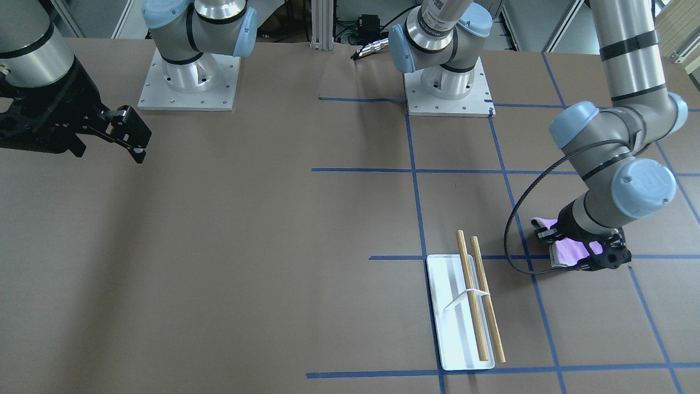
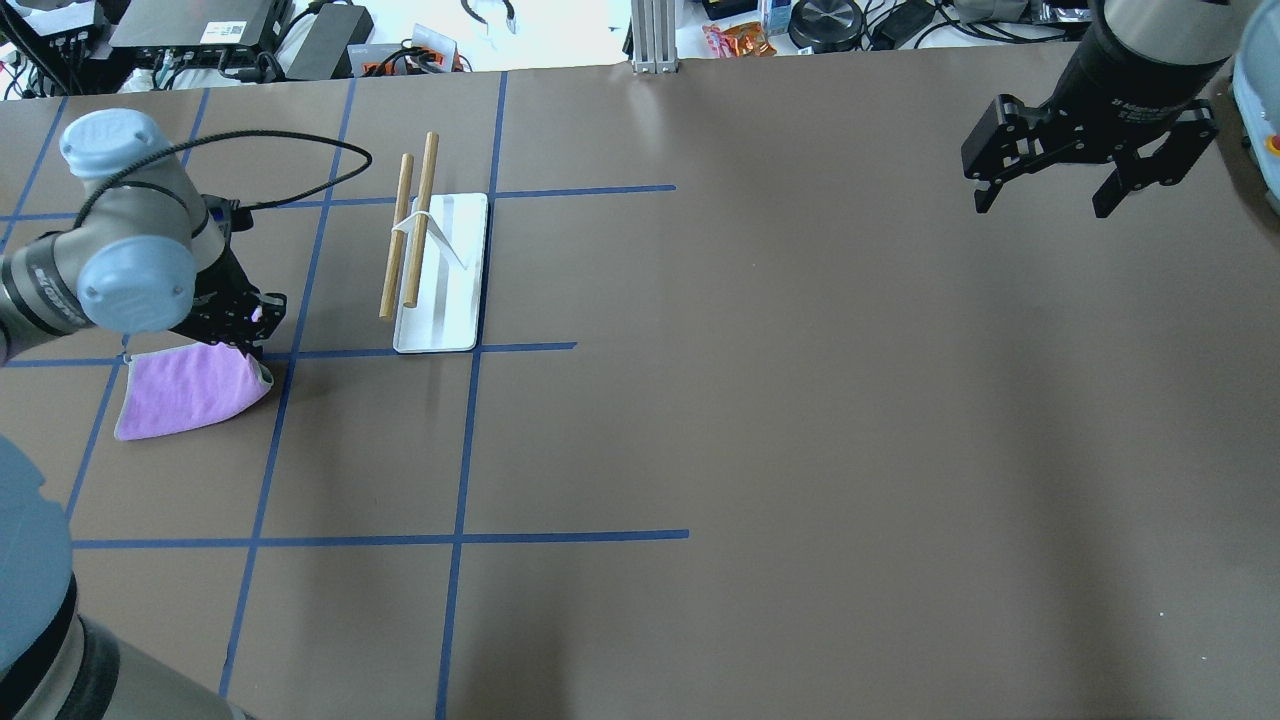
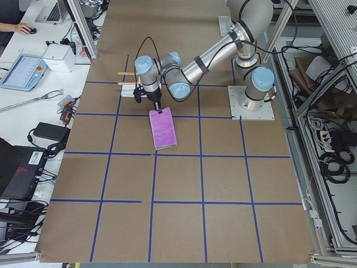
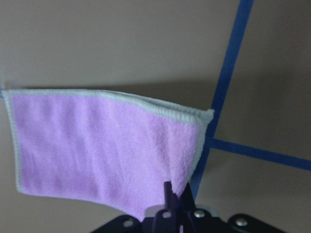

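A pink cloth with a pale edge (image 4: 87, 145) lies on the taped grid table, in the left view (image 3: 163, 131) and top view (image 2: 180, 390). My gripper is down at one edge of it, its fingertips close together with pink fabric gathered at them; it appears shut on the cloth. In the front view the gripper (image 1: 577, 249) hides much of the cloth.
A white tray (image 1: 449, 328) with two wooden sticks (image 1: 495, 335) on it lies beside my gripper. Other arms stand around the table, one black gripper (image 2: 1086, 156) at the far side. The table's middle (image 2: 780, 396) is clear.
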